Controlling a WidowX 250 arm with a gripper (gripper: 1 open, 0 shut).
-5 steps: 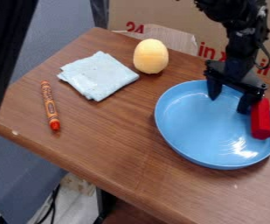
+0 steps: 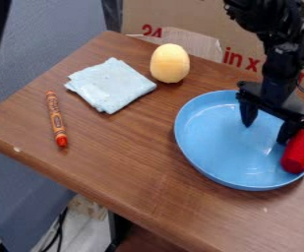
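My black gripper (image 2: pixel 273 116) reaches down from the top right over the right half of a blue plate (image 2: pixel 226 155). A red bottle-like object (image 2: pixel 296 152) lies at the plate's right side, directly beside and partly behind the gripper's fingers. Whether the fingers are closed on it or apart around it cannot be made out.
An orange crayon-like stick (image 2: pixel 57 120), a folded light cloth (image 2: pixel 109 85) and a pale yellow potato-shaped object (image 2: pixel 170 63) lie on the wooden table (image 2: pixel 115 172). A cardboard box (image 2: pixel 207 20) stands behind. The table's left and middle foreground are mostly clear.
My gripper has shifted slightly right and down, and the red object has moved a little lower toward the front of the plate.
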